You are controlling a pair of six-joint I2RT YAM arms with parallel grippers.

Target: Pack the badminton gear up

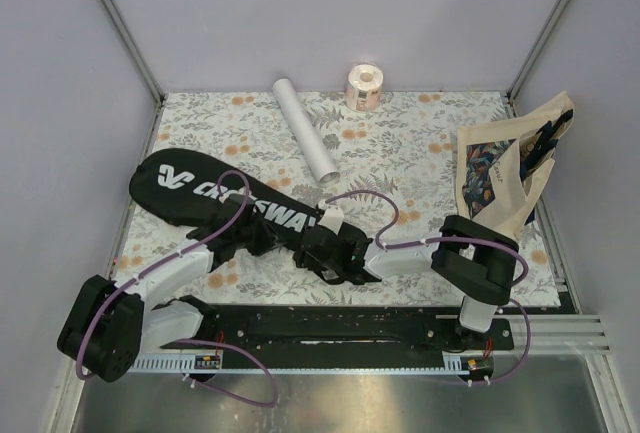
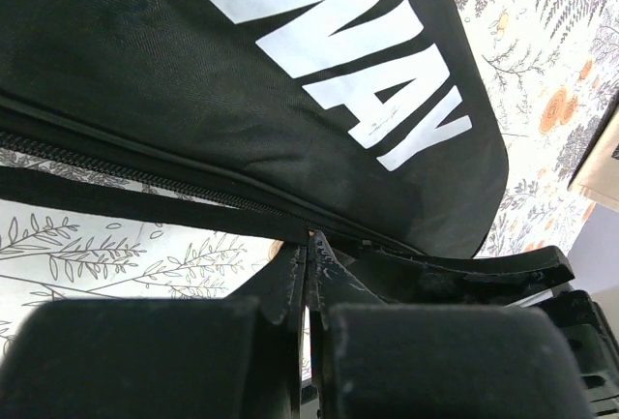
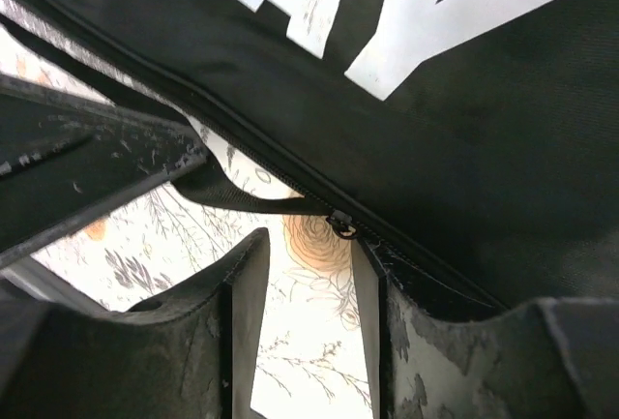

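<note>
The black racket bag point(image 1: 215, 193) with white lettering lies slantwise across the left and middle of the table. Its zipper point(image 2: 126, 158) runs along the near edge, parted at the left. In the left wrist view a thin black strap point(image 2: 135, 208) runs into the fingertips of my left gripper, which is shut on it beside the bag's edge. My right gripper stands open just short of the zipper, its right finger point(image 3: 372, 293) close to the small zipper pull point(image 3: 340, 225). The strap stretches between that pull and the left gripper.
A beige tote bag point(image 1: 505, 193) with dark items stands at the right edge. A white tube point(image 1: 305, 133) and a paper roll point(image 1: 364, 88) occupy the back. Free patterned cloth lies between them and the tote.
</note>
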